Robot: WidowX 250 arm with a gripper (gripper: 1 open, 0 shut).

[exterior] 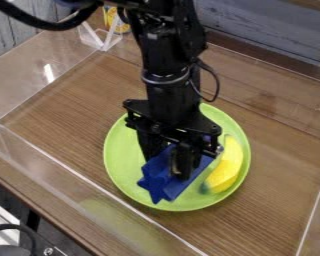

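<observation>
My black gripper (pixel 176 150) reaches down over a green plate (pixel 128 160) in the middle of the view, shut on a blue object (pixel 166 182), which it holds low over the plate's front part. The fingers hide part of the blue object. A yellow banana (pixel 223 172) lies on the plate to the right of the gripper.
The wooden table (pixel 69 110) is clear to the left and right of the plate. A light wall rises at the back. A clear strip runs along the front left edge, with dark cables at the lower left corner.
</observation>
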